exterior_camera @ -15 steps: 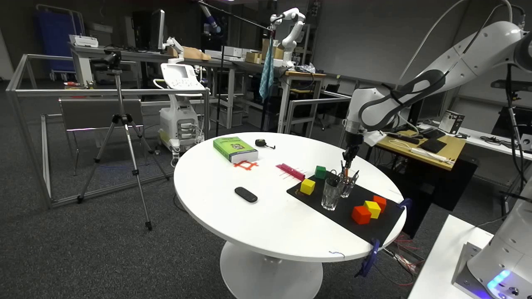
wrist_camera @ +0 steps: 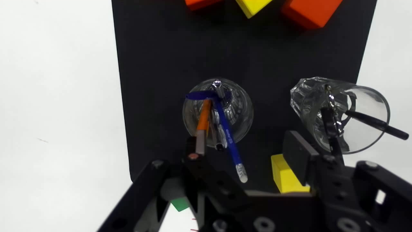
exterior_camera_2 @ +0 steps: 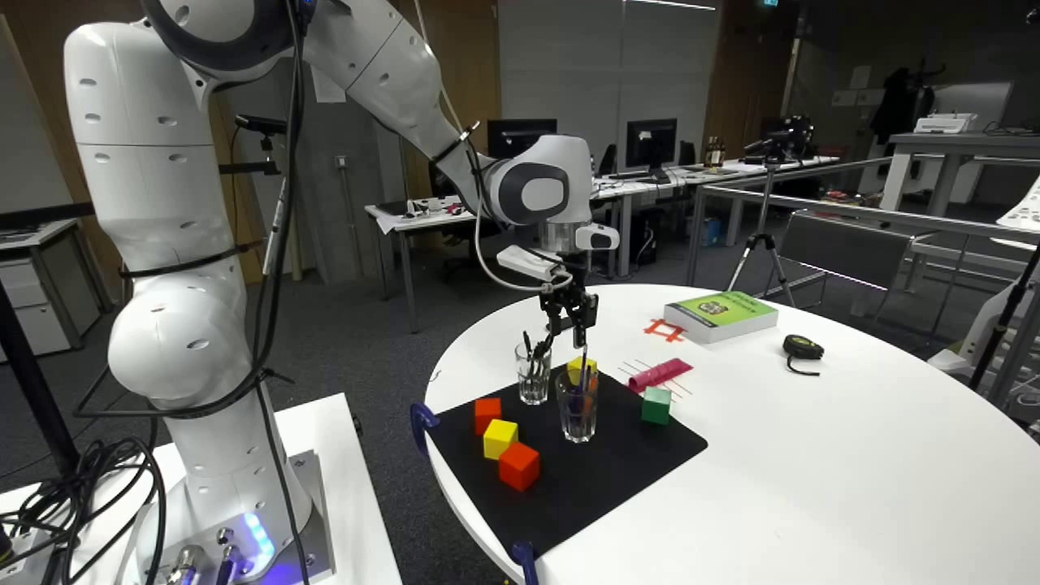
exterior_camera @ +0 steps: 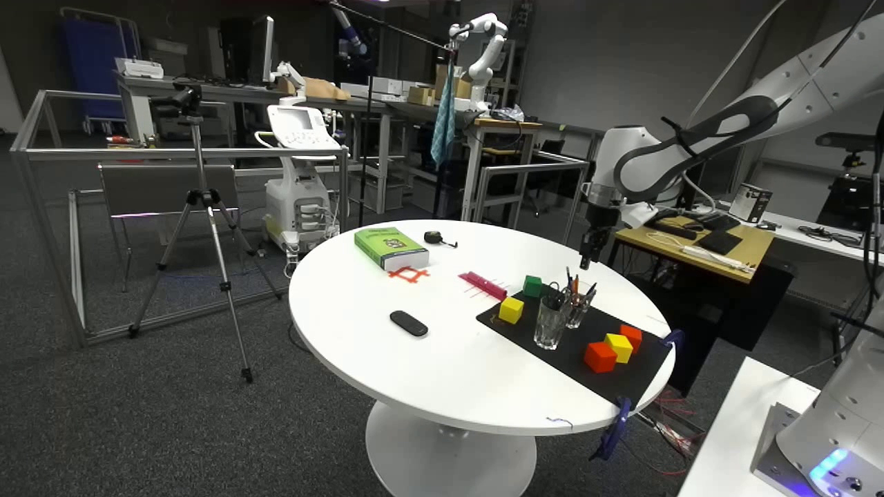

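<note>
My gripper stands partly open above two clear glasses on a black mat point(wrist_camera: 154, 77). No object shows held between its fingers. Below it, the pen glass point(wrist_camera: 247, 116) holds an orange pen point(wrist_camera: 204, 116), a blue pencil point(wrist_camera: 228, 131) and other pens. The orange pen's upper end lines up with the left finger in the wrist view; contact cannot be judged there. To the right, the other glass point(wrist_camera: 367, 141) contains scissors and dark utensils. Exterior view 1 shows the gripper point(exterior_camera: 585, 264) higher than the pen tops, with a small gap.
Red and yellow cubes point(exterior_camera_2: 501, 439) sit near the mat's clamped edge. A yellow cube point(exterior_camera: 511, 310) and a green cube point(exterior_camera: 532, 286) are beyond the glasses. A green book point(exterior_camera: 391, 248), tape measure point(exterior_camera: 439, 239) and black case point(exterior_camera: 408, 323) occupy the white table.
The arm has risen, and the gripper has moved up and slightly right in exterior view 1, away from the pen glass. Glasses and cubes have stayed put.
</note>
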